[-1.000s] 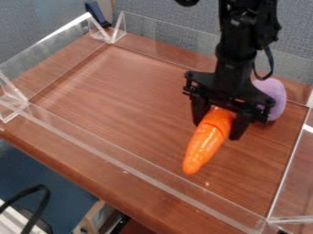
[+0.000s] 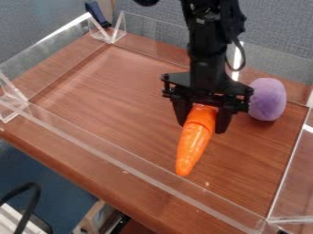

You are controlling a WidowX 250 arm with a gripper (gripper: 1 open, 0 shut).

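My black gripper (image 2: 203,106) hangs over the right half of the wooden tray floor, shut on an orange carrot (image 2: 196,140). The carrot points downward toward the front, its thick end up between the fingers; whether its tip touches the wood is hard to tell. A purple eggplant-like object (image 2: 268,99) lies just right of the gripper.
Clear plastic walls edge the wooden surface (image 2: 104,91). Its left and middle parts are free. A dark object (image 2: 97,13) sits outside at the back left, and a black cable lies at the lower left.
The gripper and carrot have moved left, and the carrot hangs more vertically. The purple object is now less hidden.
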